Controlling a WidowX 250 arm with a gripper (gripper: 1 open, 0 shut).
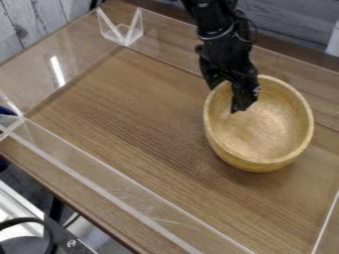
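My black gripper (232, 91) hangs down from the top of the view over the upper left rim of a large oval bowl (259, 134) of light tan colour. Its fingertips reach just inside the bowl's rim; it looks open, though the dark fingers are hard to tell apart. I see nothing held in it. The bowl is empty as far as visible.
The wooden table (113, 109) is clear to the left and front. Clear plastic pieces stand at the top left, and a clear strip runs along the left edge. Black cables lie at the bottom left corner.
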